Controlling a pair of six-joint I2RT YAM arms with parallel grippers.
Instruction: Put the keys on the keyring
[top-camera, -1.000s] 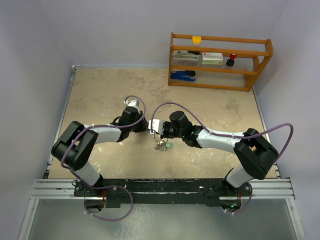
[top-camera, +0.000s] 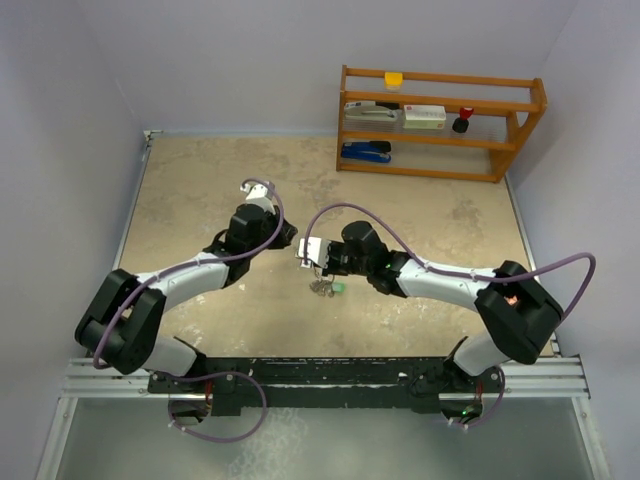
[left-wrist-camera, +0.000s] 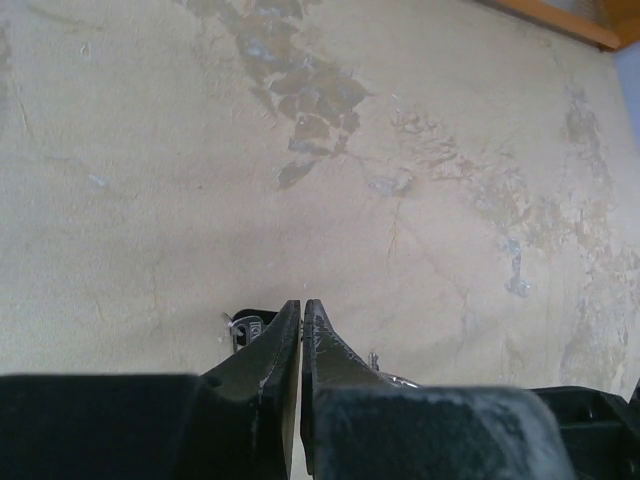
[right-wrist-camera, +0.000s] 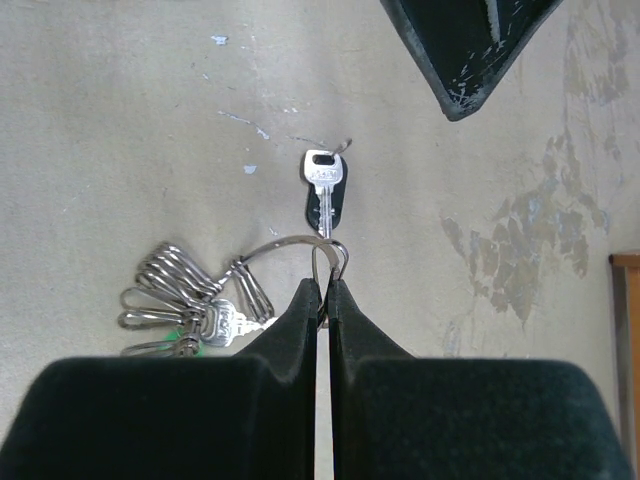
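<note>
In the right wrist view a silver key (right-wrist-camera: 324, 172) with a black tag lies flat on the table, a thin wire loop (right-wrist-camera: 341, 147) at its head. My left gripper is shut with nothing between its fingers; in its wrist view the key's black tag (left-wrist-camera: 255, 314) shows beyond the fingertips. My right gripper is shut on the large keyring (right-wrist-camera: 290, 241) at its small loop. Several metal clips (right-wrist-camera: 165, 280) hang along that ring, with another silver key (right-wrist-camera: 226, 323) and a bit of green beneath them.
A wooden shelf (top-camera: 425, 139) stands at the back right, holding staplers and boxes. The table (top-camera: 200, 170) is clear behind and to the left of the arms. Both grippers sit close together near its middle.
The fingers of my left gripper closed without catching the silver key with the black tag. My left gripper has lifted back and left from the key, which stays on the table. The keyring and its clips have swung slightly in my right gripper, which has barely moved.
</note>
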